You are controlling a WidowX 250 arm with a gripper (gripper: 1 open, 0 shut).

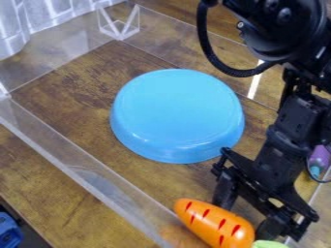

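Observation:
An orange toy carrot [212, 224] with red stripes lies at the bottom of the clear bin, tilted along its length. My black gripper [255, 201] is low over the bin floor, just behind and right of the carrot. Its fingertips are dark and partly overlapping, so whether it is open or shut on anything is unclear. A pale green object [268, 243] shows at the bottom edge beside the carrot.
A large blue dish [177, 114] sits upside down or flat in the middle of the bin. A purple item [318, 158] lies at the right behind my arm. Bare wooden floor is clear at the left.

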